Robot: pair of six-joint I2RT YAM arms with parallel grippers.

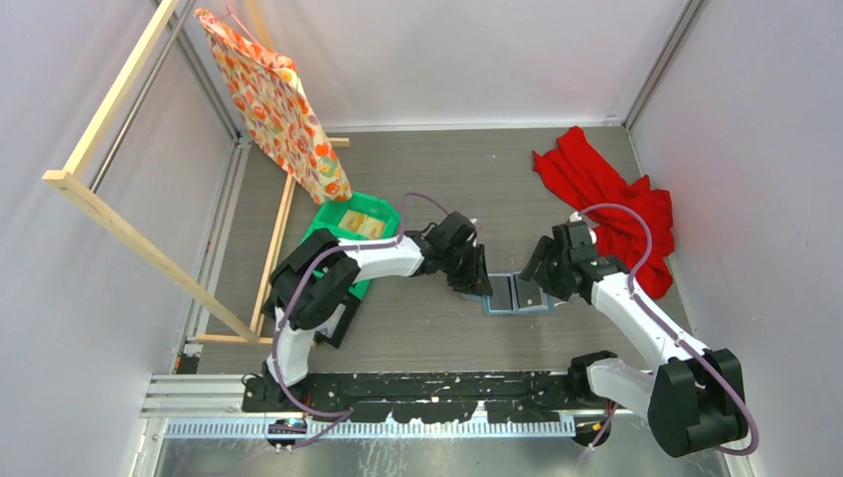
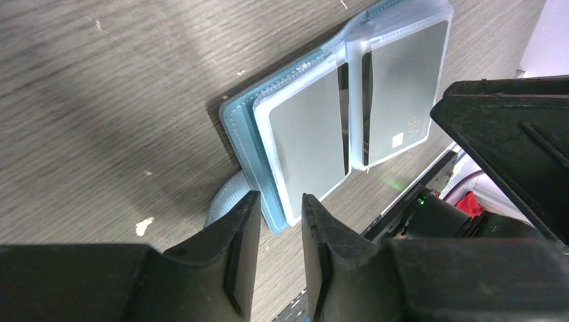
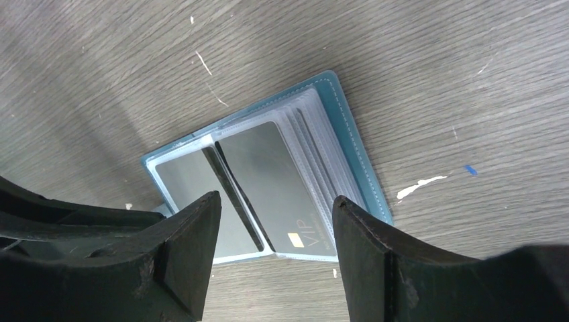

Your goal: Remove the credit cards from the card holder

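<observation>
The blue card holder [image 1: 518, 310] lies spread open on the table, clear sleeves facing up. Two grey cards show in them: a plain left card [image 2: 308, 133] and a right card [image 3: 277, 181] marked VIP, each behind plastic. My left gripper is open over the holder's left edge, its fingertips close to the near corner of the left sleeve; contact cannot be told. Open as well, my right gripper hovers over the right half, with the VIP card showing between its fingers. Neither gripper has anything in its grasp.
Behind my left arm stands a green tray [image 1: 383, 210] with items in it. A red cloth [image 1: 624, 214] is heaped at the back right. Wooden rack bars [image 1: 149, 254] and a hanging patterned cloth [image 1: 273, 104] take up the left. Bare table lies behind and in front of the holder.
</observation>
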